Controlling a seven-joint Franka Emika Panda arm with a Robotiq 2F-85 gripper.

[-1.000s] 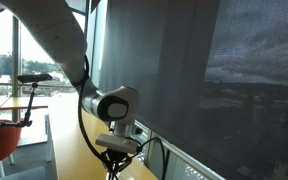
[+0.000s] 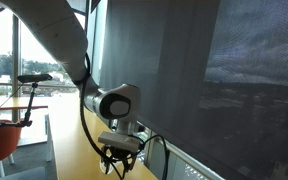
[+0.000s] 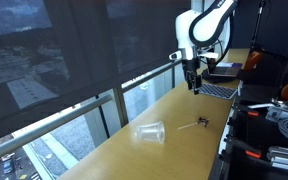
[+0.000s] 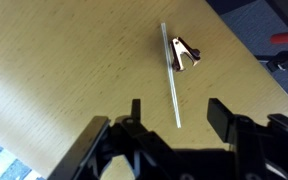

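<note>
A thin white stick (image 4: 172, 82) lies on the wooden table, with a small black-and-silver clip-like object (image 4: 185, 53) close beside its far end. In the wrist view my gripper has its fingers apart, and the stick's near end shows in the gap between them. Exterior view 2 has the gripper (image 3: 193, 88) up over the far part of the table, well behind the stick (image 3: 189, 125) and the small object (image 3: 202, 121). Nothing is held. The gripper is partly hidden by cables in exterior view 1.
A clear plastic cup (image 3: 150, 132) lies or stands left of the stick; its pose is hard to tell. Cables and equipment (image 3: 284, 125) crowd the right side. A window and dark blind (image 3: 54, 80) border the table's left. The near table top is clear.
In exterior view 1 the arm's lower part and gripper have shifted slightly right and up over the last second. The surroundings look the same.
</note>
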